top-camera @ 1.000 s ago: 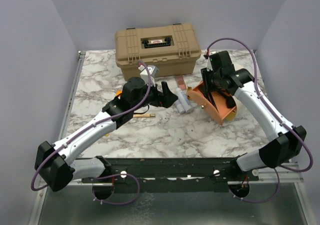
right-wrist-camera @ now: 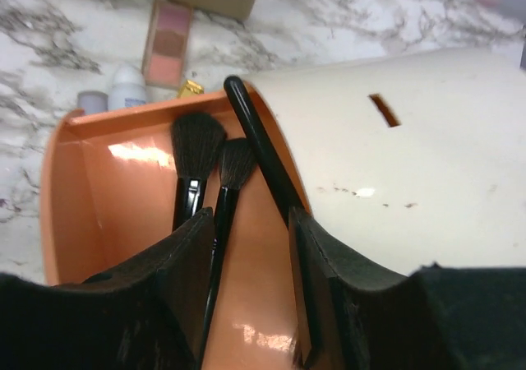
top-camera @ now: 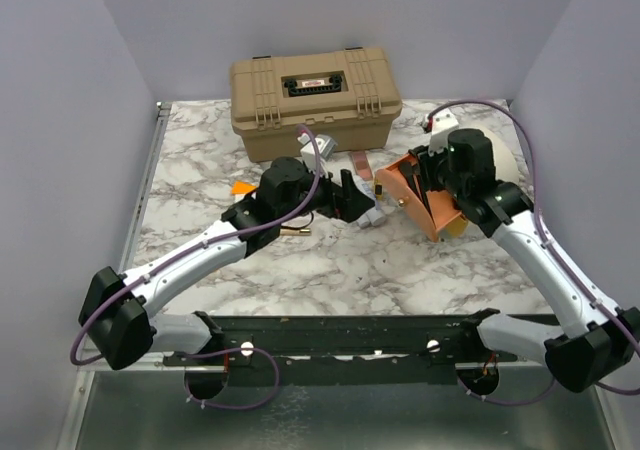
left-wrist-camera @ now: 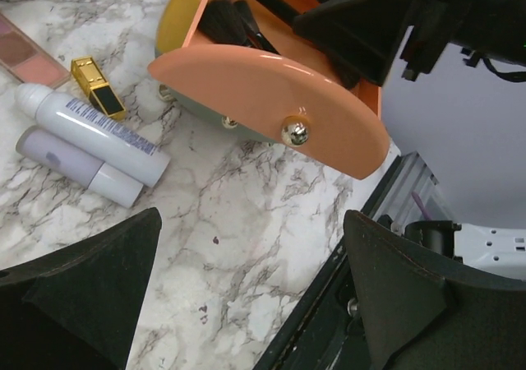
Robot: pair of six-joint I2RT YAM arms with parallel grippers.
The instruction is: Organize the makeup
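An orange drawer (left-wrist-camera: 271, 99) stands pulled out of the makeup box on the right of the table. Inside it lie black brushes (right-wrist-camera: 196, 152) with dark bristles, and a long black stick-like item (right-wrist-camera: 261, 144) leans along one wall. Over the drawer my right gripper is open, its fingertips apart above the contents. My left gripper (top-camera: 356, 198) is open and empty, left of the drawer front. On the marble beside it rest a white tube (left-wrist-camera: 103, 131), a lilac tube (left-wrist-camera: 78, 164), a gold lipstick (left-wrist-camera: 97, 86) and a pink palette (left-wrist-camera: 29, 49).
A tan case (top-camera: 315, 100) fills the back of the table. Left of centre are an orange item (top-camera: 242, 188) and a gold-tipped stick (top-camera: 296, 232), partly behind the left arm. The front of the marble is bare.
My right gripper has shifted right and lies lower over the drawer. The left gripper has moved right, closer to the drawer and over the tubes.
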